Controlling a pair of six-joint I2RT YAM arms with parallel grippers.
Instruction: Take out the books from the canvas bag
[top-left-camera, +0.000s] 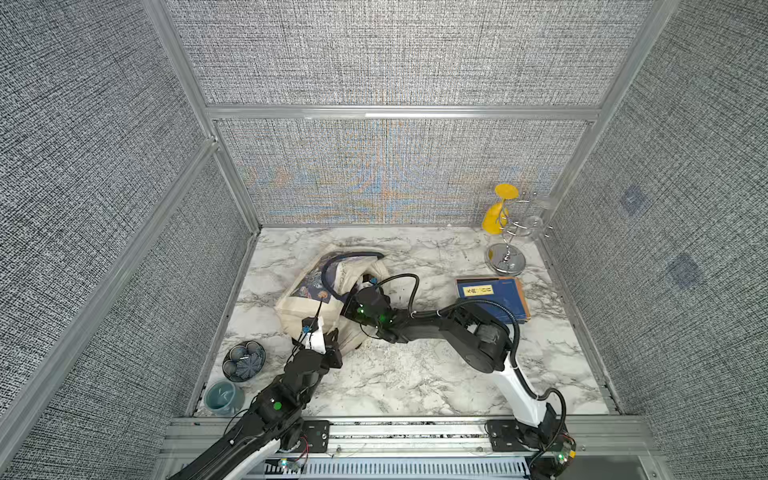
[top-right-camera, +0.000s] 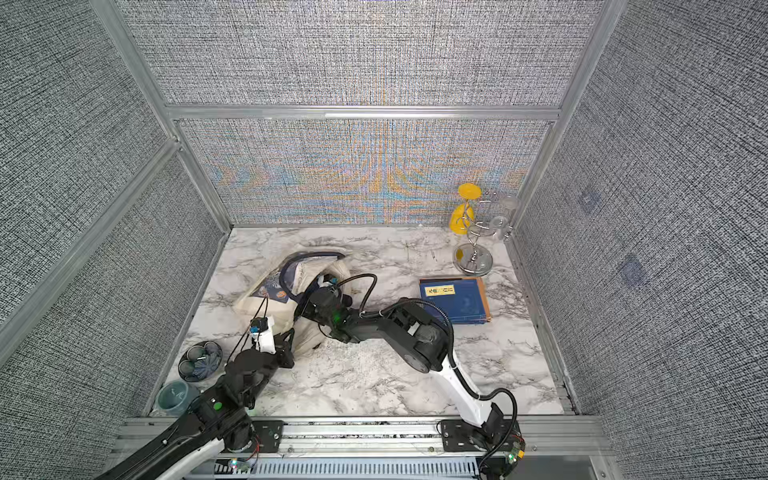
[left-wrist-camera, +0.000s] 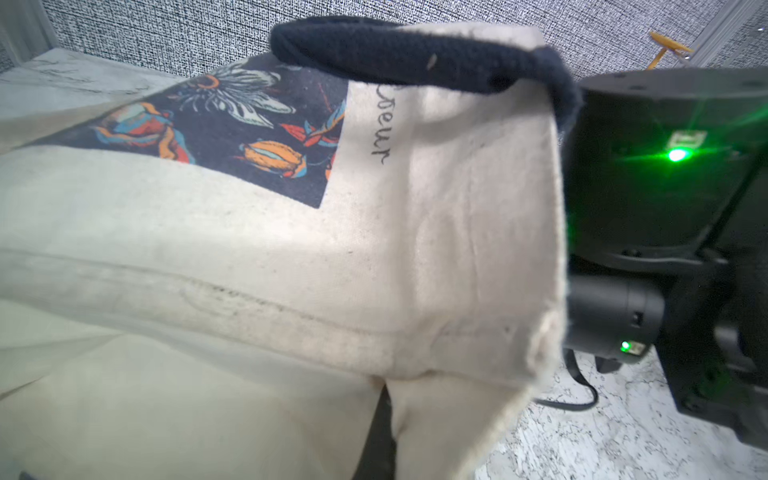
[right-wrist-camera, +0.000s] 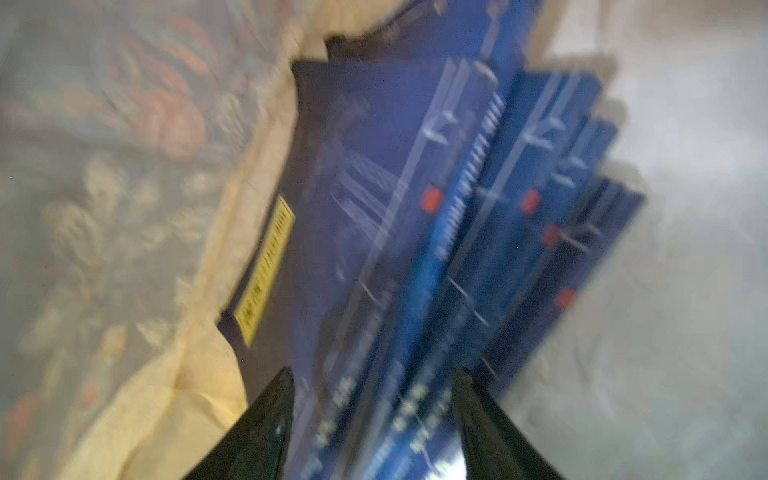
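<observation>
The canvas bag (top-left-camera: 300, 308) lies left of the table's middle, its printed side (left-wrist-camera: 200, 208) filling much of the left wrist view. My left gripper is at the bag's front, mostly hidden by the fabric; its fingers look shut, only a dark tip showing. My right gripper is at the bag's mouth, fingers apart over several blue books (right-wrist-camera: 352, 160) stacked inside, blurred in its wrist view; whether they touch the books is unclear.
A blue book pile (top-right-camera: 460, 308) lies at the right. Behind it are a metal stand (top-left-camera: 504, 260) and a yellow cup (top-left-camera: 492, 220). A dark bowl (top-left-camera: 244, 360) and teal mug (top-left-camera: 224, 397) stand at the front left. The back middle is clear.
</observation>
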